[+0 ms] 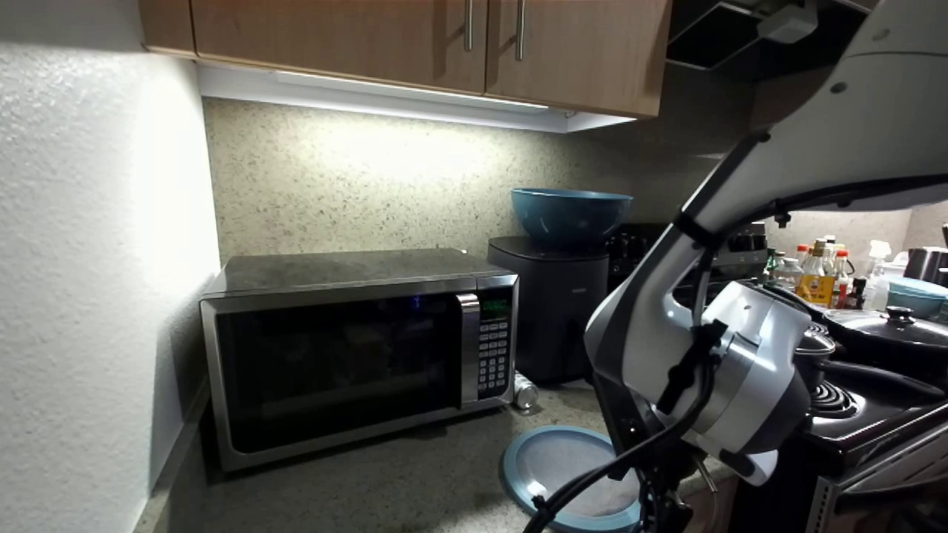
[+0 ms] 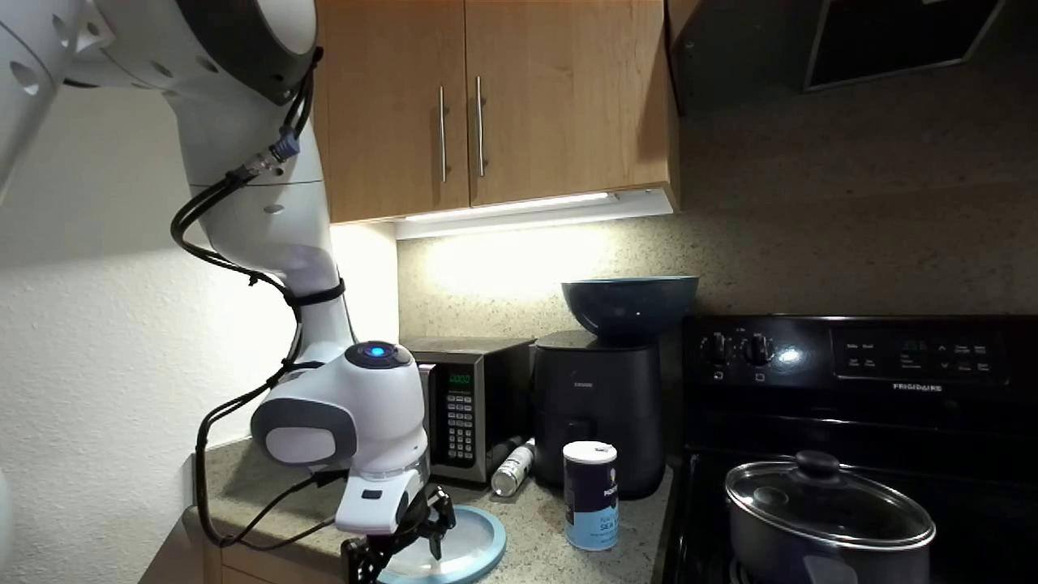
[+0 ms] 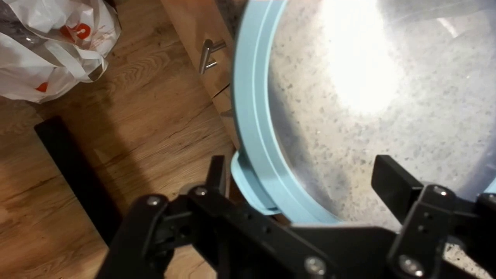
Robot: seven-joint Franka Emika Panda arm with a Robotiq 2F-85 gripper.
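Observation:
A round clear lid with a light blue rim (image 3: 257, 97) lies on the speckled counter near its front edge, and a small blue tab (image 3: 253, 183) sticks out from that rim. My gripper is open above it; in the wrist view the left finger (image 3: 216, 174) is outside the rim by the tab, the right finger (image 3: 395, 186) over the clear middle. Nothing is held. From the second exterior view, the gripper (image 2: 404, 545) hangs over the near left part of the lid (image 2: 486, 550). The arm partly covers the lid (image 1: 555, 471) in the first exterior view.
Behind the lid stand a microwave (image 1: 355, 355), a black air fryer (image 2: 594, 409) topped by a blue bowl (image 2: 632, 303), a lying can (image 2: 512, 469) and a salt canister (image 2: 590, 496). The stove with a lidded pot (image 2: 827, 526) is to the right. A drawer handle (image 3: 207, 55) juts out below the counter.

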